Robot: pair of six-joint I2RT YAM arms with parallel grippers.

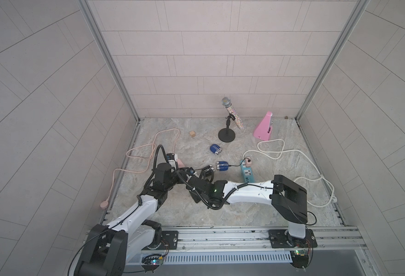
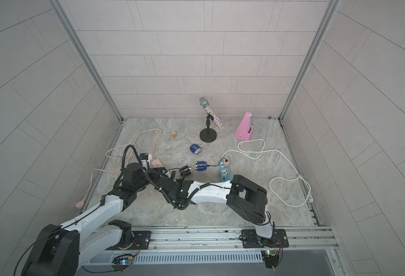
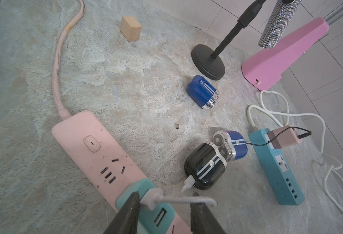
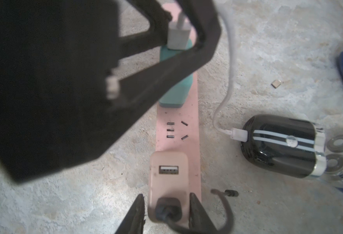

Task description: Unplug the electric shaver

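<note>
A black shaver [image 3: 205, 165] lies beside a pink power strip [image 3: 87, 142], a white cable plugged into its end. That cable's white plug [image 4: 178, 38] sits at a teal adapter [image 3: 152, 214]. My open left gripper straddles that teal adapter and plug, with the fingertips low in the left wrist view. In the right wrist view, a beige adapter [image 4: 168, 161] with a dark plug sits on the same strip, between the parted fingers of my right gripper. Whether the fingers touch it I cannot tell. The left gripper's dark body fills that view's upper left.
Blue shavers [image 3: 202, 92], a wooden block [image 3: 130, 28] and a microphone stand [image 3: 208, 62] are behind. A pink metronome [image 1: 263, 128] and blue power strip [image 1: 248, 177] stand right. My two arms are close together at centre-left.
</note>
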